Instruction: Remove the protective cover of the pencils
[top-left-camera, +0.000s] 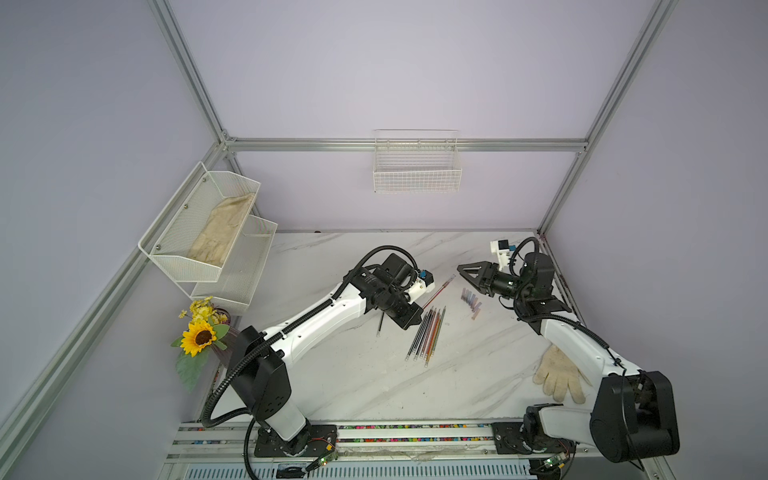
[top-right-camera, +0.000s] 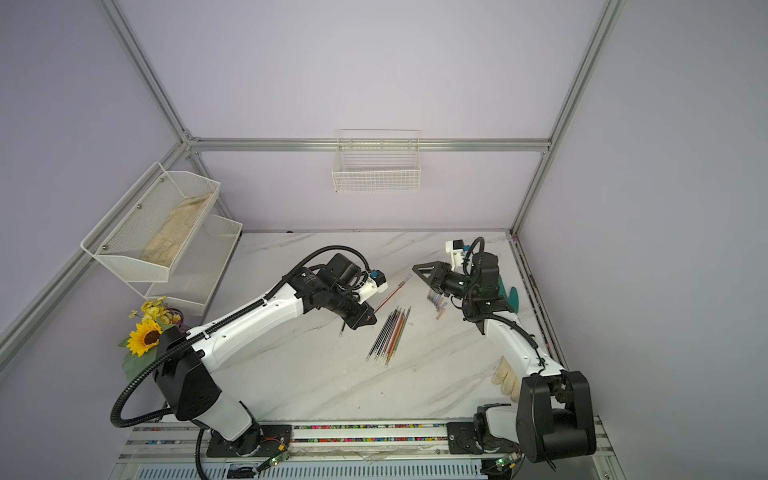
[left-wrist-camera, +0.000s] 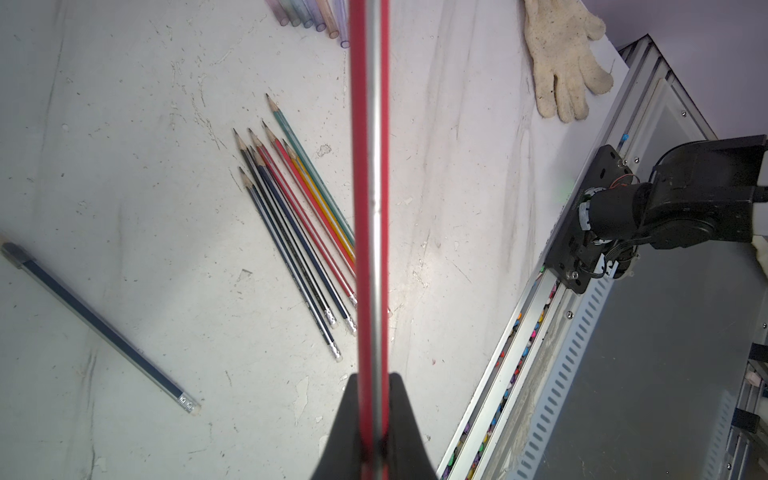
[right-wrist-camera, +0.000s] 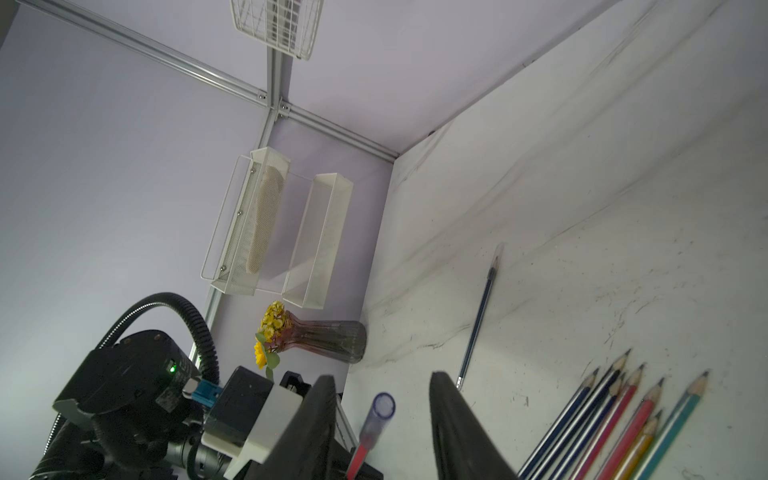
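In the left wrist view a red pencil (left-wrist-camera: 373, 200) with a silvery stripe runs between the fingers of my left gripper, which is shut on it. The pencil (top-left-camera: 437, 295) slants up to the right. In the right wrist view its end bears a clear cap (right-wrist-camera: 384, 406), seen between the spread fingers of my open right gripper; whether they touch it cannot be told. Several uncapped pencils (left-wrist-camera: 296, 216) lie side by side on the table. A dark pencil (right-wrist-camera: 477, 320) with a clear cap (right-wrist-camera: 498, 254) lies apart. Several loose clear caps (top-left-camera: 470, 299) lie to the right.
A beige glove (top-left-camera: 560, 373) lies at the table's right side. White baskets (top-left-camera: 212, 240) and a vase of yellow flowers (top-left-camera: 200, 336) stand at the left. The back of the marble table (top-left-camera: 336, 248) is clear.
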